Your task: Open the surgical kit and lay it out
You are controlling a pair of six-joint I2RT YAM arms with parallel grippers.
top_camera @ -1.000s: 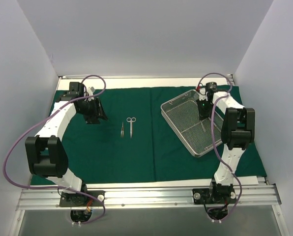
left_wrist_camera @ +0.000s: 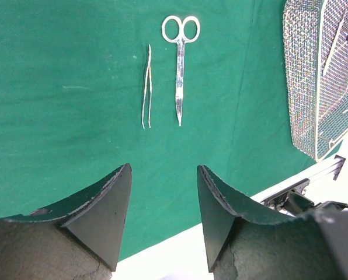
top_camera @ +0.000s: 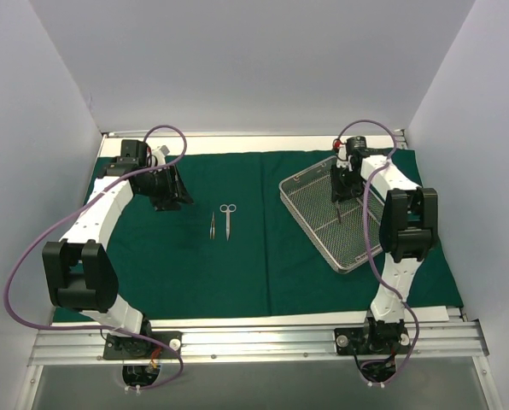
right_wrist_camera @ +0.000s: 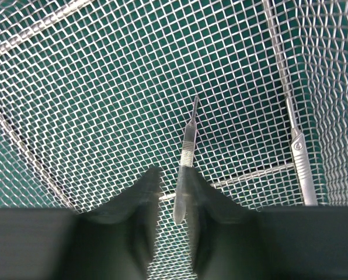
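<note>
Scissors and tweezers lie side by side on the green cloth, clear also in the left wrist view. Left of them, my left gripper hovers open and empty. A wire-mesh basket rests at the right, with my right gripper over its far part. In the right wrist view, a scalpel handle lies along the gap between blurred fingers that stand apart; contact with it cannot be made out. Another metal handle is beside the basket's mesh wall.
Green cloth covers the table and is bare in front of the scissors and tweezers. Purple hoses run along both arms. Grey walls close in the sides and back.
My right gripper has shifted left a little over the basket, and a thin instrument now shows below its fingers. The left gripper has moved only slightly; scissors and tweezers are unmoved.
</note>
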